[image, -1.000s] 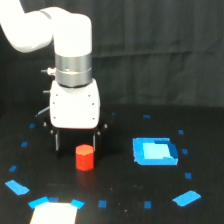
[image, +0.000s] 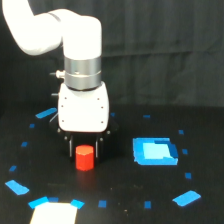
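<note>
A small red block (image: 85, 158) sits on the black table, left of the middle. Right above it is my gripper (image: 85, 149), pointing down from the white arm (image: 83, 108). Its dark fingers reach to about the height of the block's top, one at each side of it. Against the black background their tips are hard to make out, so whether they touch the block cannot be told.
A blue square (image: 136, 158) with a pale middle lies to the right of the block. Blue tape pieces (image: 186, 198) and a pale square (image: 54, 213) lie towards the front. The table between block and blue square looks clear.
The arm has shifted slightly right and down, bringing the gripper from above and left of the red block to over it. The block looks unmoved.
</note>
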